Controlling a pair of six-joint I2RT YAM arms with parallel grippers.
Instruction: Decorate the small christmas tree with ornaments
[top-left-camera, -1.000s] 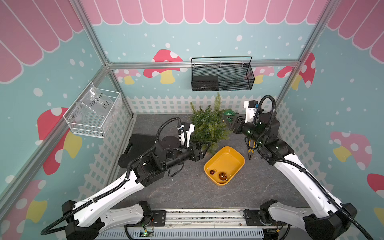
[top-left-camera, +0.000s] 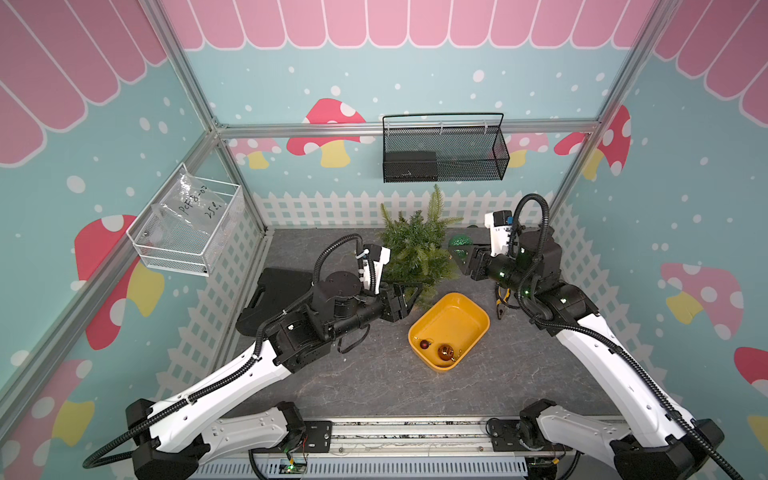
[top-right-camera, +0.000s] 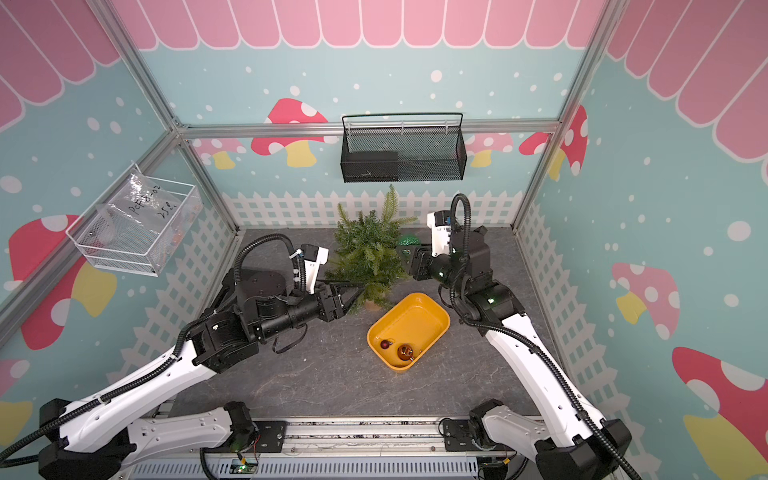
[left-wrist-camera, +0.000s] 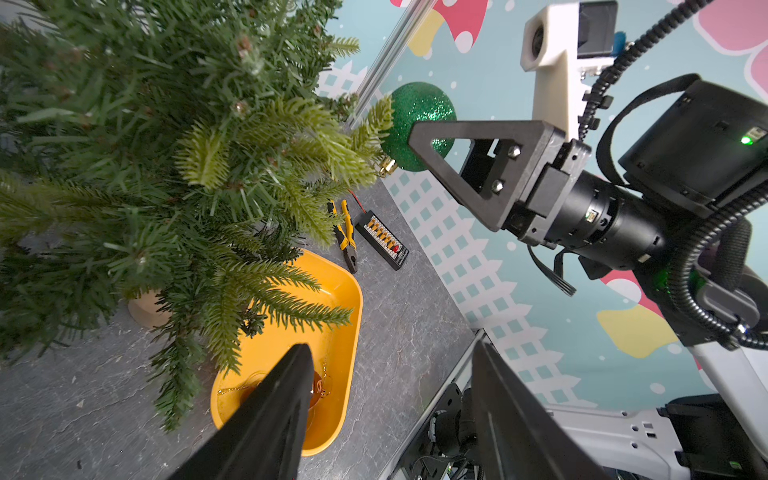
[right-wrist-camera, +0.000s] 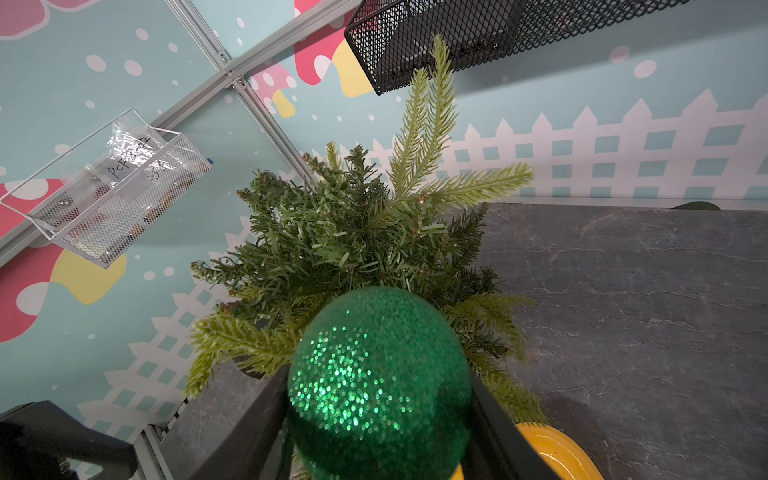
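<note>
A small Christmas tree (top-left-camera: 414, 248) (left-wrist-camera: 184, 160) stands at the back middle of the grey table. My right gripper (top-right-camera: 412, 252) is shut on a green glitter ball (right-wrist-camera: 380, 376) (left-wrist-camera: 417, 112) at the tree's right side, close to the branch tips. My left gripper stands open at the front left of the tree, nothing between its fingers. A yellow tray (top-left-camera: 452, 316) in front of the tree holds a dark red ball (top-left-camera: 425, 344) and an amber ornament (top-left-camera: 445, 351).
Pliers (left-wrist-camera: 345, 236) and a small tool case (left-wrist-camera: 382, 240) lie right of the tray. A dark flat object (top-left-camera: 260, 300) is at the left. Wire baskets hang on the back wall (top-left-camera: 472, 156) and left wall (top-left-camera: 184, 248). The table's front is clear.
My right gripper with the green ball has shifted slightly, ending a little lower in the top left view. The left arm is almost unchanged.
</note>
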